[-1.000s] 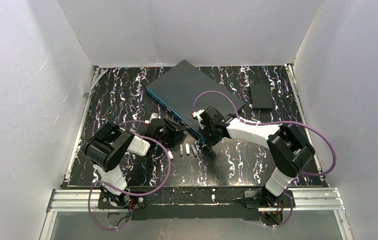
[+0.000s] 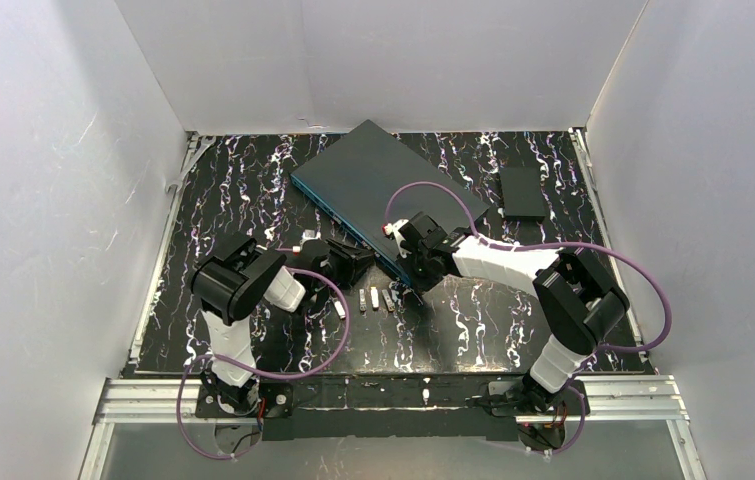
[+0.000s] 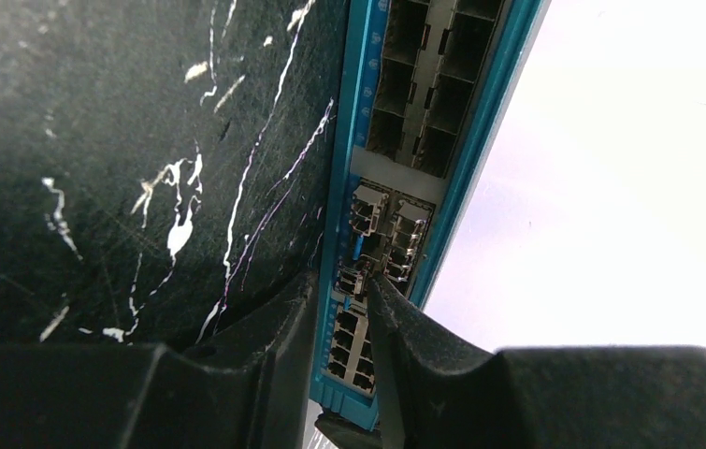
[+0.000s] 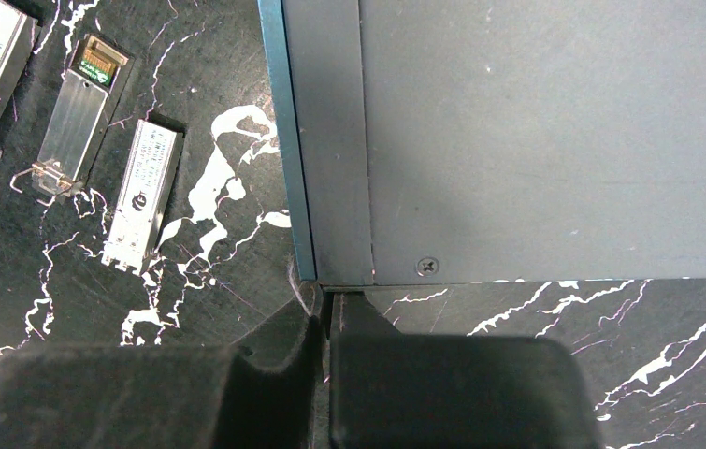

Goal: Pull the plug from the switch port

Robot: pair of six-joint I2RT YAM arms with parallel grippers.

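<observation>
The switch is a dark flat box [image 2: 378, 185] lying at an angle, its teal-edged port face toward my arms. In the left wrist view, metal modules [image 3: 365, 211] sit in its ports, one with a small blue tab [image 3: 358, 246]. My left gripper is partly open before the port face, its fingertips on either side of a lower port with a metal piece. Whether they touch it, I cannot tell. My right gripper is shut at the near corner of the switch [image 4: 517, 168]; its fingertips are partly hidden under the edge.
Several loose metal modules [image 4: 148, 187] lie on the black marbled table in front of the switch. A small dark plate [image 2: 523, 193] lies at the back right. Purple cables [image 2: 346, 325] loop along both arms. Front right table is clear.
My left arm's elbow has swung to the right and the gripper has turned slightly, its tips staying by the port face. The right arm and the switch have not moved.
</observation>
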